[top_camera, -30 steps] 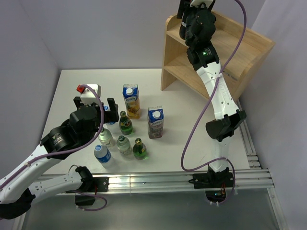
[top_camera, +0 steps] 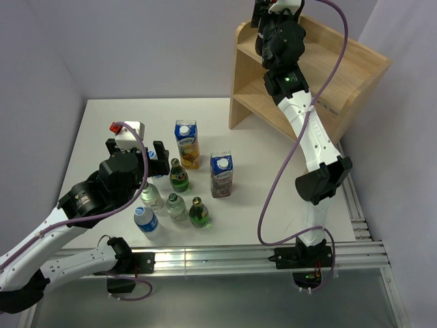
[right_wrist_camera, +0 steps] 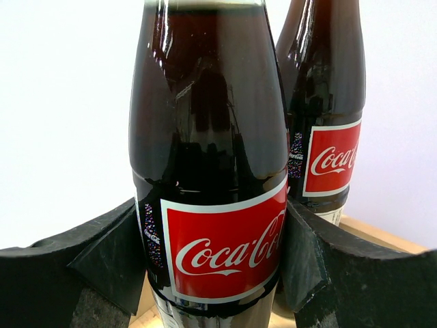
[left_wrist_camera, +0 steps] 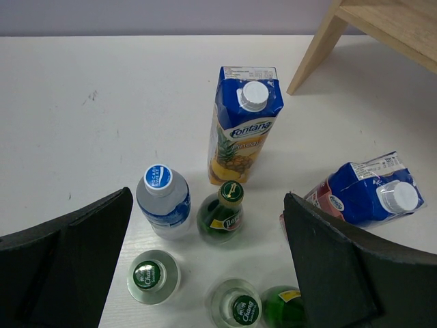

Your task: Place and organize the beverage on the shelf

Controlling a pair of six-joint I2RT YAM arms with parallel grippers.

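Note:
My right gripper is shut on a Coca-Cola bottle (right_wrist_camera: 205,123), high at the wooden shelf's (top_camera: 242,75) upper level; a second Coca-Cola bottle (right_wrist_camera: 324,82) stands just behind it to the right. My left gripper is open above the drinks on the white table: a pineapple juice carton (left_wrist_camera: 232,147), another carton (left_wrist_camera: 355,188), a blue-capped water bottle (left_wrist_camera: 164,201), green bottles (left_wrist_camera: 220,212) and clear bottles (left_wrist_camera: 153,280). Nothing is between its fingers.
The shelf's lower board (top_camera: 263,109) looks empty where visible. The table (top_camera: 109,123) has bare room at the back left and right of the cartons. Walls enclose the back and sides.
My right arm has shifted very slightly at the top of the shelf. The left arm and the drinks on the table are unchanged.

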